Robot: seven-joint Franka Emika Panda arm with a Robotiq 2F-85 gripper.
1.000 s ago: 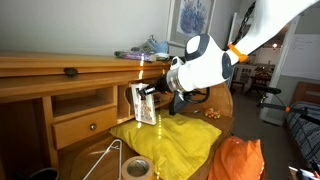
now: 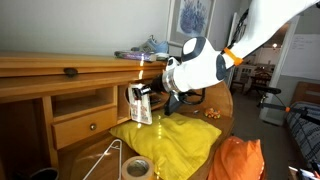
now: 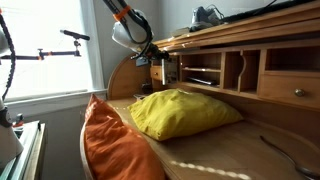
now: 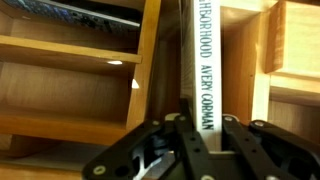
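Observation:
A book (image 2: 140, 105) hangs upright from my gripper, in front of the desk's cubbyholes. In the wrist view the book's spine (image 4: 206, 75) faces me, lettered "NEIGHBORHOOD AVERY CORMAN", and its lower end lies between the dark fingers. My gripper is shut on it. In exterior view 2 the book (image 3: 165, 72) is small, at the end of the arm. A tall narrow cubbyhole (image 4: 240, 65) is behind the book in the wrist view.
Below the book lies a yellow cloth (image 2: 175, 145), and an orange cloth (image 2: 237, 160) lies at the front right. A roll of tape (image 2: 137, 168) and a white bent rod (image 2: 105, 158) rest on the desktop. Small drawers (image 2: 85, 126) flank the cubbyholes.
The book and arm have shifted very slightly toward the cubbyholes. The cloths and desktop items stay where they were.

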